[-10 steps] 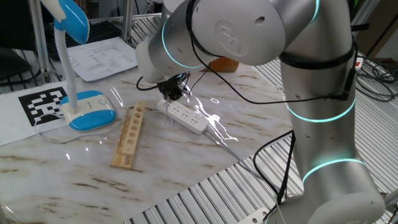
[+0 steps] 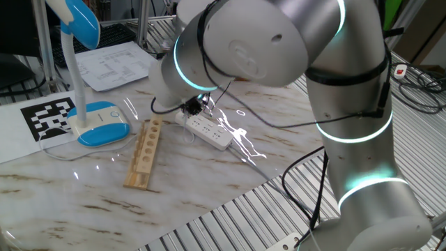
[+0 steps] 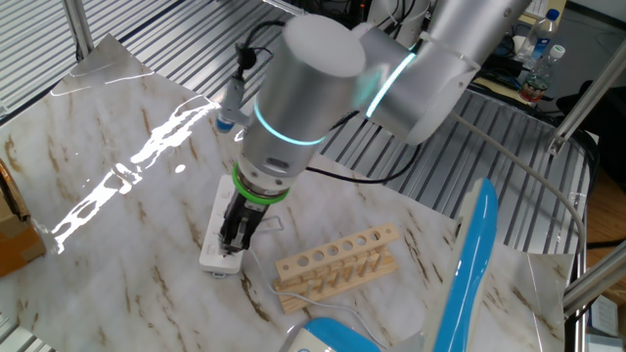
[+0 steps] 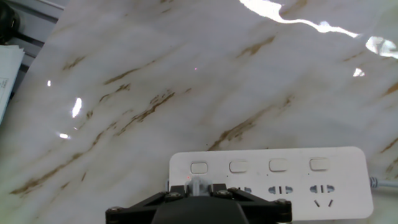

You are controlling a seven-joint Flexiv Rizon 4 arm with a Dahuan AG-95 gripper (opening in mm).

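A white power strip with a row of switches and sockets lies on the marbled table, its cord leaving at the right in the wrist view. Over its end socket, my gripper appears shut on a small greyish plug; only a little of the plug shows between the fingers. In exterior view 2 the gripper points down at the near end of the strip, and a thin white cable runs from there toward the lamp. Whether the plug's pins are in the socket is hidden.
Beside the strip lies a wooden test-tube rack. A blue and white desk lamp stands past it, near a marker sheet and papers. An orange-brown box sits at the table's edge. Table surface beyond the strip is otherwise clear.
The arm has come down, bringing the gripper lower and close onto the strip's end. The orange-brown box behind it is now covered by the arm in exterior view 1. Strip and rack have stayed put.
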